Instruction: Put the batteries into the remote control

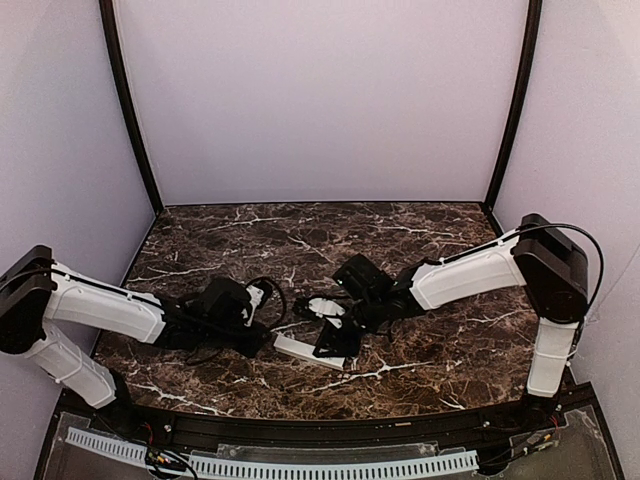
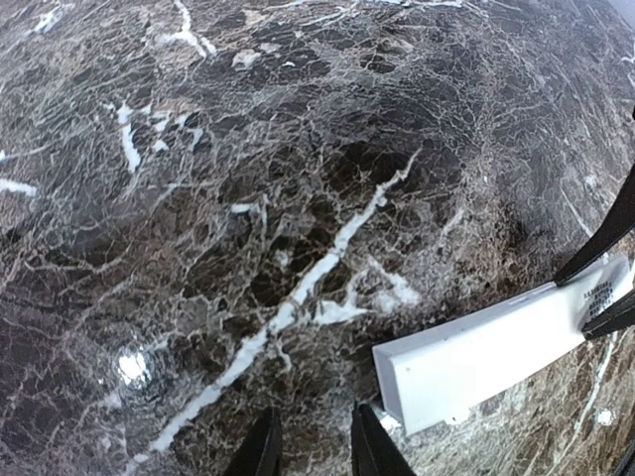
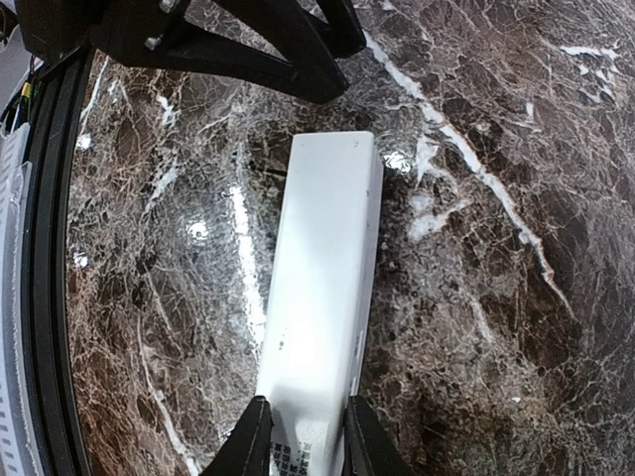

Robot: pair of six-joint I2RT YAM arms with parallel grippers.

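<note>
A white remote control lies on the dark marble table in front, at the centre. My right gripper is shut on its near end, where a patterned patch shows. My left gripper is part open just beyond the remote's other end, with nothing seen between its fingertips; in the right wrist view its black fingers stand above that end, apart from it. I cannot make out any batteries in these views.
The marble table is clear behind the arms. White walls stand at the back and both sides, and a dark rail with slotted strips runs along the front edge.
</note>
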